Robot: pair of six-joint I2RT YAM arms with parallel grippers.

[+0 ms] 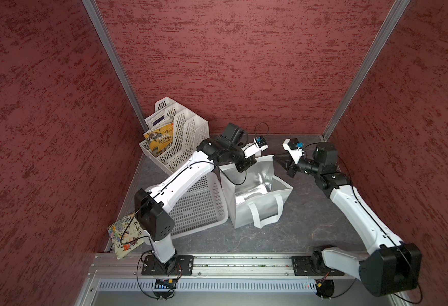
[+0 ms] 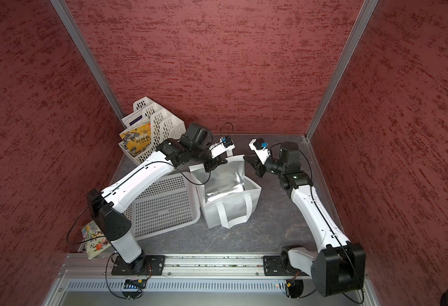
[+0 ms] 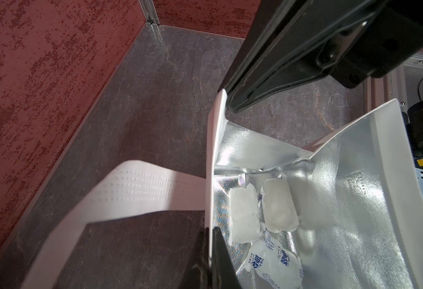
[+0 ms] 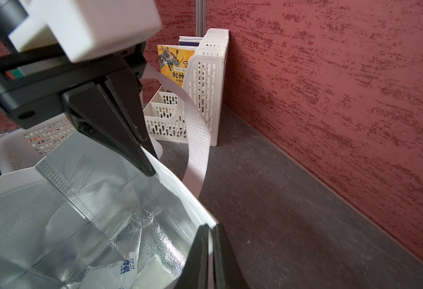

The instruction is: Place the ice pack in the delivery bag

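The white foil-lined delivery bag [image 1: 254, 204] stands open at the middle of the table. Inside, in the left wrist view, lie two plain white packs [image 3: 278, 202] and a printed ice pack [image 3: 274, 262]. My left gripper is shut on the rear upper edge of the bag [image 3: 214, 125], seen as a thin white strip at its fingertips. My right gripper is shut at the other end of the same edge [image 4: 173, 178], which runs into its fingertips.
A slotted grey tray [image 1: 193, 214] lies left of the bag, with white file holders [image 1: 188, 132] holding books behind it. A booklet [image 1: 124, 234] lies at the front left. Grey table shows right of the bag.
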